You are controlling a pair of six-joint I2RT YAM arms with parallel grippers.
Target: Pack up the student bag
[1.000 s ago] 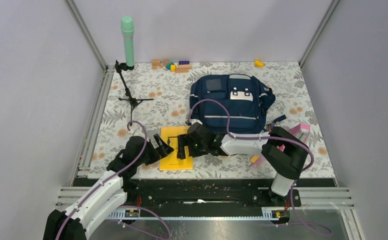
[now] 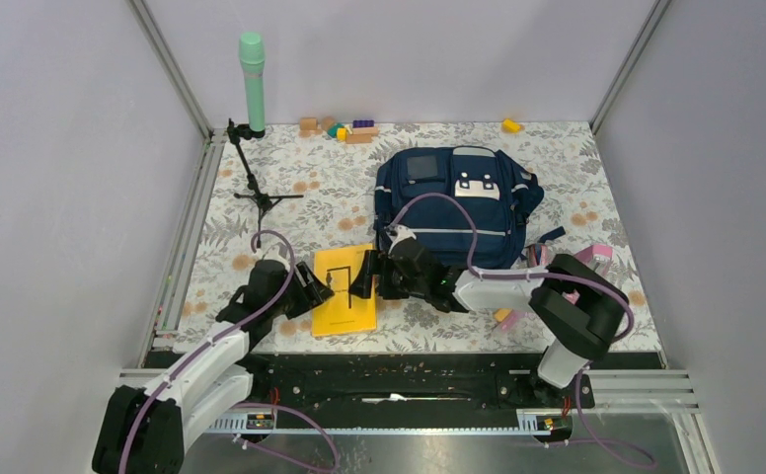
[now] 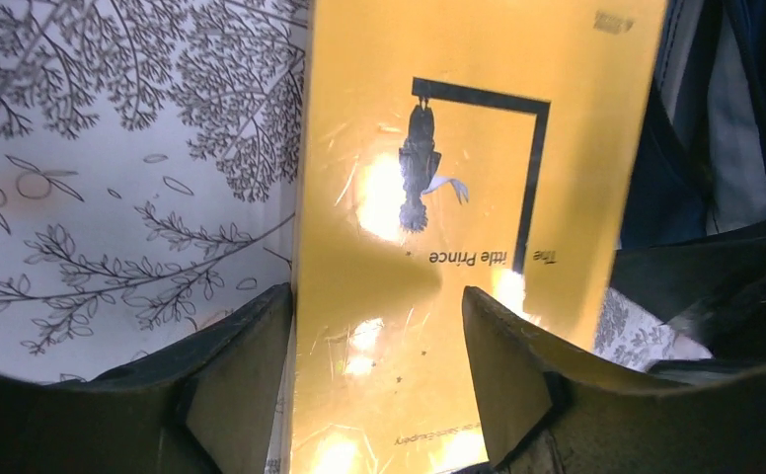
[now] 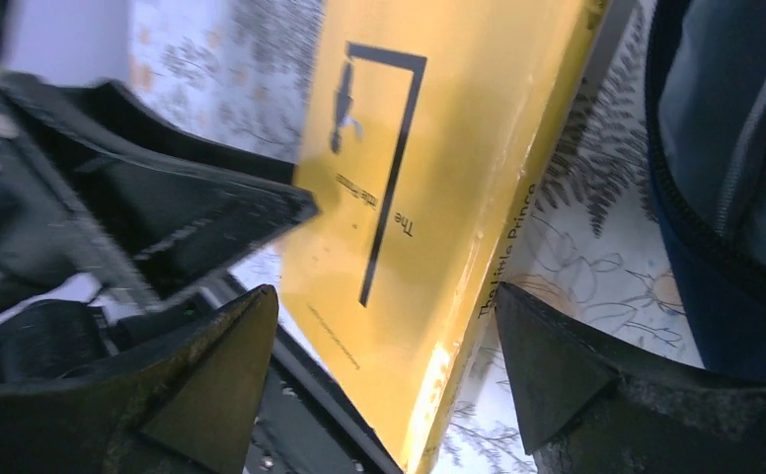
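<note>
A yellow book (image 2: 344,308) with "Little Prince" on its cover lies flat at the front of the table. Over its left side is my left gripper (image 2: 320,286), part open; in the left wrist view one of its fingers (image 3: 246,365) stands by the book's edge, the other over the cover. At the right side, my right gripper (image 2: 371,280) is also part open, with a finger (image 4: 547,365) close to the spine in the right wrist view. Whether any finger touches the book is unclear. The navy student bag (image 2: 455,197) lies behind, to the right.
A pink box (image 2: 596,257) sits at the right, partly behind the right arm. Several toy blocks (image 2: 357,137) line the back edge. On the back left stands a black tripod (image 2: 254,183) with a green microphone (image 2: 252,84). The left of the table is mostly clear.
The book has shifted slightly left. The left gripper's fingers have come closer together and it has moved slightly left; the right gripper has moved a little, its fingers now less wide.
</note>
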